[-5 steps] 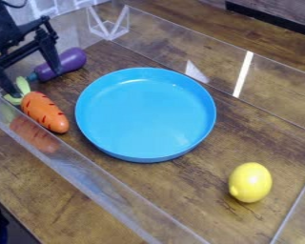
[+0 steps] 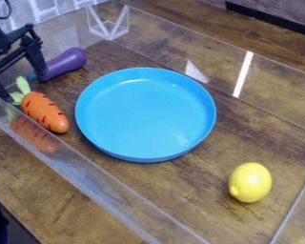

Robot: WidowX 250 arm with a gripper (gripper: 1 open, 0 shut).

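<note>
My black gripper [image 2: 15, 65] is at the upper left, partly cut off by the frame edge, open above the green leaves of an orange toy carrot [image 2: 45, 112]. A purple eggplant [image 2: 64, 63] lies just to its right, behind the carrot. A large blue plate [image 2: 146, 112] rests in the middle of the wooden surface, and a yellow lemon [image 2: 250, 182] lies at the lower right.
A clear plastic wall [image 2: 85, 191] runs along the near left side of the work area, with more clear edges at the back and right. The wooden surface right of the plate is mostly bare.
My gripper has moved left, toward the frame edge, uncovering more of the eggplant. The objects on the surface look unmoved.
</note>
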